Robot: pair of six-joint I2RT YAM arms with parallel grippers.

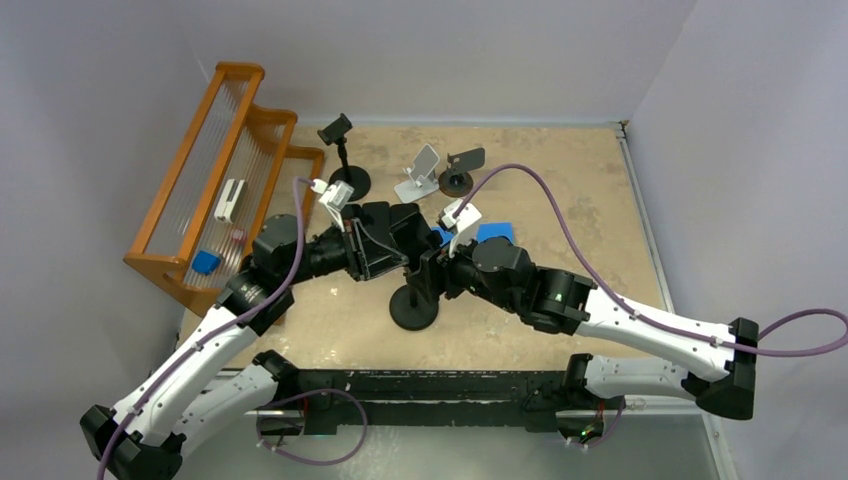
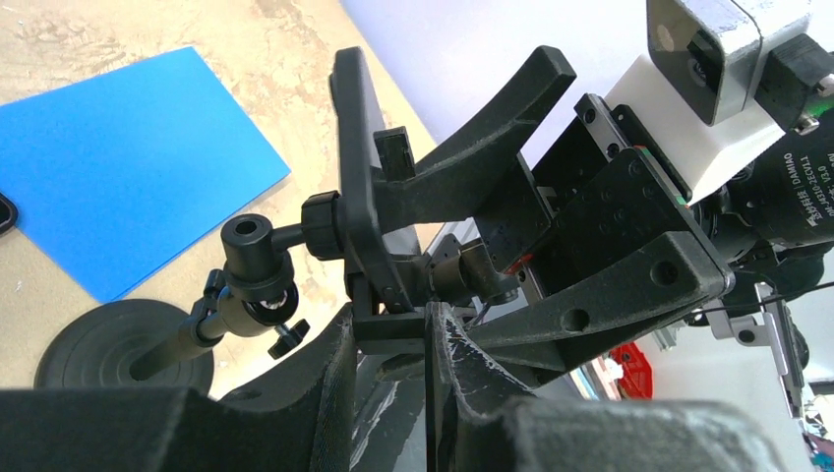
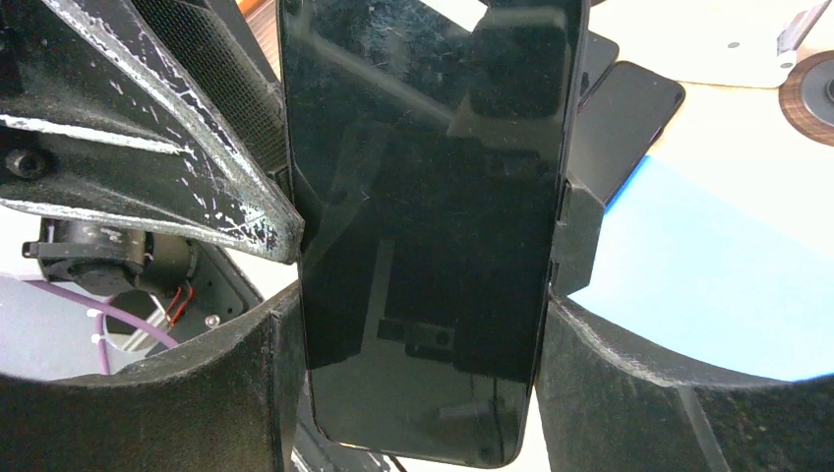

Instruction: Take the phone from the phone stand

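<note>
A black phone [image 3: 423,226] fills the middle of the right wrist view, upright between the fingers of my right gripper; whether these grip it is unclear. The phone stand [image 1: 414,312] has a round black base at table centre, with a pole and jointed head [image 2: 254,258] behind the phone holder. My left gripper is shut on a dark part of that holder, low in the left wrist view. In the top view both grippers meet over the stand and hide much of it.
A blue sheet [image 2: 128,167] and more phones [image 3: 625,118] lie behind. Three other stands, one black [image 1: 350,180], are at the back. A wooden rack [image 1: 160,258] is on the left; the table's right side is clear.
</note>
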